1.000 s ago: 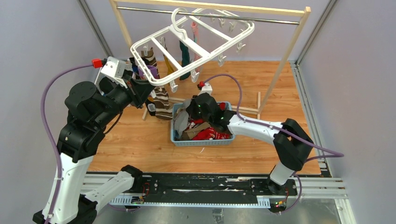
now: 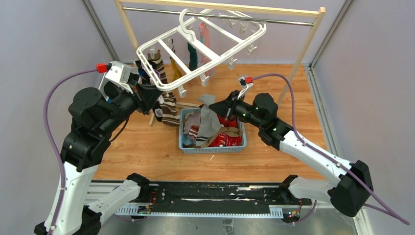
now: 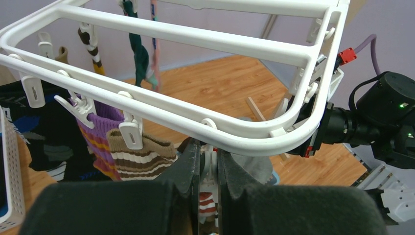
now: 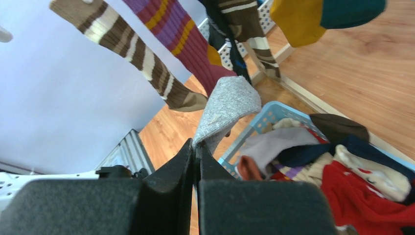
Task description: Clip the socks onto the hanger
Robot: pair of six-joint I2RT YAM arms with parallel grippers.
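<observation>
In the top view a grey sock (image 2: 209,117) dangles from my right gripper (image 2: 214,108), over the blue basket (image 2: 211,150). The right wrist view shows the fingers closed on the edge of that sock (image 4: 227,105). At the near left corner of the white hanger (image 2: 169,87) is my left gripper (image 2: 152,96). In the left wrist view its fingers (image 3: 193,164) are shut on a white clip (image 3: 209,169) hanging from the frame. Several other clips along this side hold socks, among them a brown striped sock (image 3: 147,159) and a purple striped sock (image 3: 103,129).
The hanger hangs from a metal rail (image 2: 220,16) on a wooden frame (image 2: 313,39). Inside the basket lie more socks, red ones (image 2: 227,139) among them. A white basket (image 3: 12,171) stands at the left edge of the left wrist view. Wooden floor right of the blue basket is clear.
My right gripper has risen and moved right, drawing the grey sock up out of the basket. The left arm has stayed still, and some hung socks have swayed.
</observation>
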